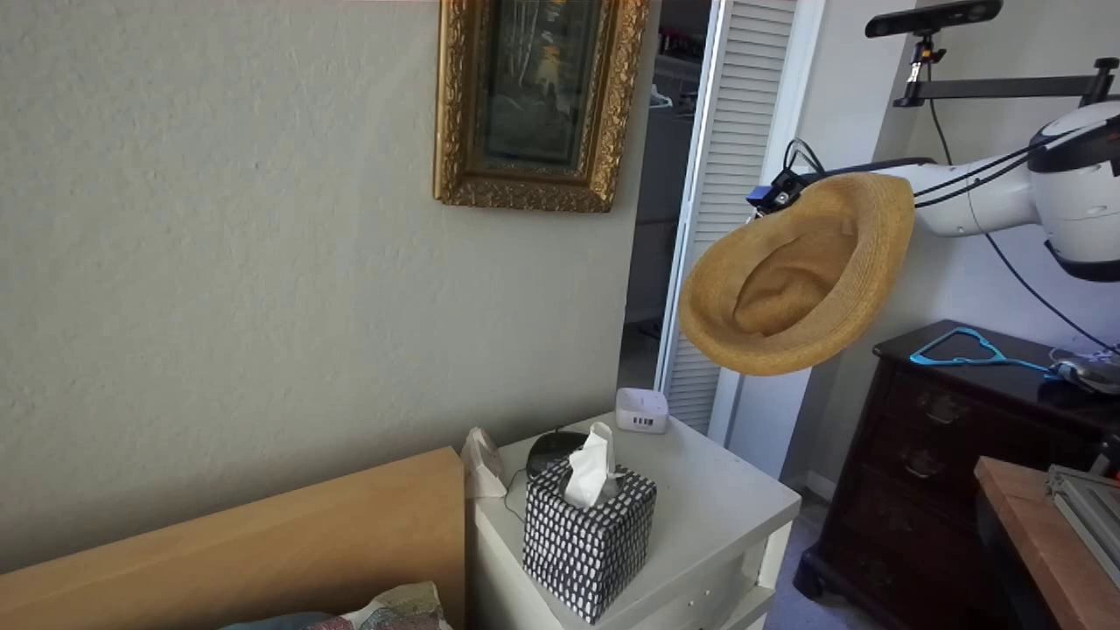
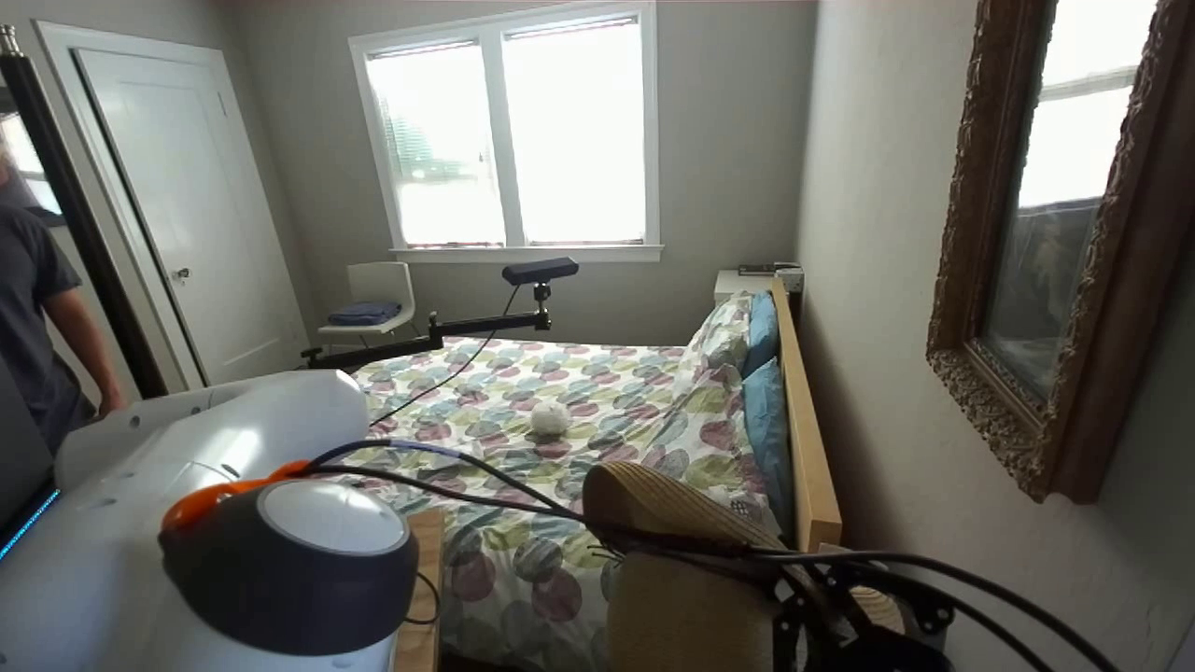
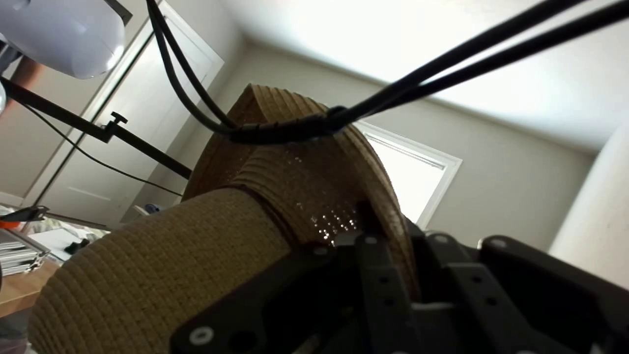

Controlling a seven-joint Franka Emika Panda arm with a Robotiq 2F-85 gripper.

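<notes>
A tan straw hat (image 1: 803, 273) hangs in the air above and to the right of the white nightstand, its hollow side facing exterior view 1. My gripper is shut on the hat's brim, which passes between the dark fingers in the wrist view. There the hat (image 3: 171, 265) fills the lower left, its crown turned toward the camera. In exterior view 2 the hat (image 2: 661, 504) shows at the bottom, partly behind cables and the dark gripper parts. The hat hides most of the gripper in exterior view 1.
Below stands the white nightstand (image 1: 724, 488) with a patterned tissue box (image 1: 588, 541) and a small white device (image 1: 641, 410). A gold-framed picture (image 1: 541, 194) hangs on the wall. The dark dresser (image 1: 892, 441) bears a blue hanger (image 1: 961, 348). A bed (image 2: 515, 386) lies beyond the arm.
</notes>
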